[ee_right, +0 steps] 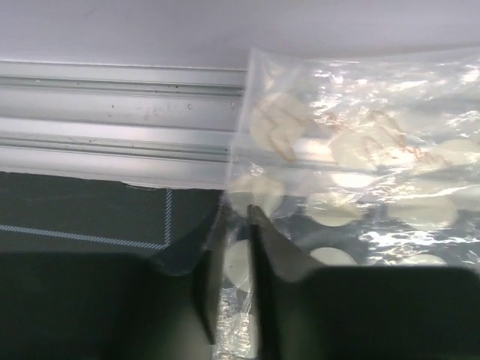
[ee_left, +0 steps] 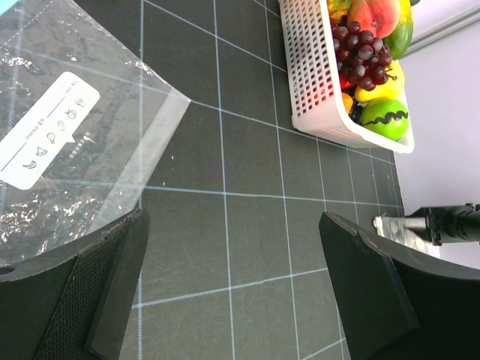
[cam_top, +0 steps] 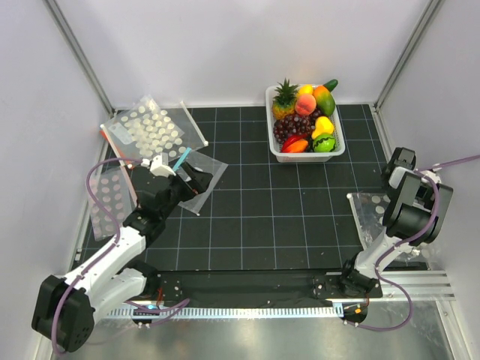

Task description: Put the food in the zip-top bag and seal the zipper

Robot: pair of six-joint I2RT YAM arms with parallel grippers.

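A clear zip bag with pale dots (cam_top: 365, 214) lies at the table's right side, partly under my right arm. At its upper edge, near the wall, sits my right gripper. Its fingers stand close together with a narrow gap, and the bag's edge (ee_right: 259, 191) runs through and beyond that gap; whether plastic is pinched cannot be told. My left gripper hangs wide open and empty over the left part of the table. Left of it lies a flat clear bag with a white label (ee_left: 49, 129). Toy fruit and vegetables, including grapes (cam_top: 292, 126) and a small watermelon (cam_top: 323, 142), fill a white basket (cam_top: 309, 157).
More dotted clear bags (cam_top: 154, 127) lie at the back left, some under my left arm. A metal rail (ee_right: 112, 112) and white wall border the right side. The middle of the dark gridded table (cam_top: 259, 210) is bare.
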